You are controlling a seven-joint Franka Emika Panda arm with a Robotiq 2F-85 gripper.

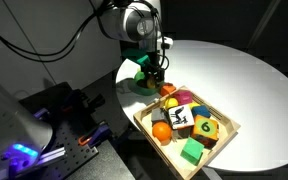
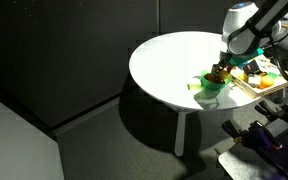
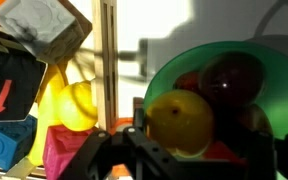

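Note:
A round yellow-orange object [image 3: 180, 121] sits between the fingers of my gripper, which is shut on it. It is over the green bowl [image 3: 169, 72], near the side facing the tray; whether it touches the bowl is hidden. Dark red rounded items [image 3: 232, 78] lie in the bowl just beyond it. In exterior view 1 my gripper [image 1: 154, 75] points down over the bowl [image 1: 140, 86], whose far part the arm covers. Exterior view 2 has the bowl [image 2: 215, 86] at the table's near side.
Right beside the bowl stands a wooden tray [image 1: 191, 89] of toys: an orange ball [image 1: 162, 131], a green block [image 1: 192, 151], and several cubes. A pale yellow block [image 2: 194, 86] is on the table by the bowl. Much of the white table [image 2: 164, 60] is bare.

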